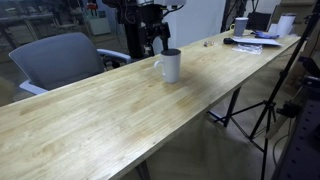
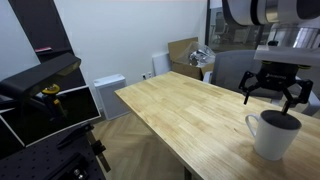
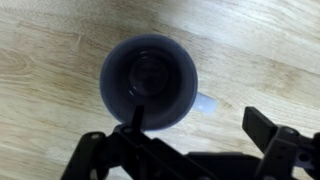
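A white mug (image 1: pixel 171 68) with a dark inside stands upright on the wooden table. Its handle (image 2: pixel 251 124) points to the left in both exterior views. Just above the mug and toward its handle side is my gripper (image 2: pixel 266 101), its fingers open. From the wrist view I look down into the dark mug interior (image 3: pixel 150 75); the open gripper spans the lower part of the picture, with the handle's pale end between the fingertips in that view. No grip on the mug shows.
Bare wooden tabletop (image 1: pixel 85 115) stretches to the left of the mug. A grey office chair (image 1: pixel 60 65) stands behind the table. At the far end are another mug (image 1: pixel 240 26) and some papers and packets (image 1: pixel 258 39).
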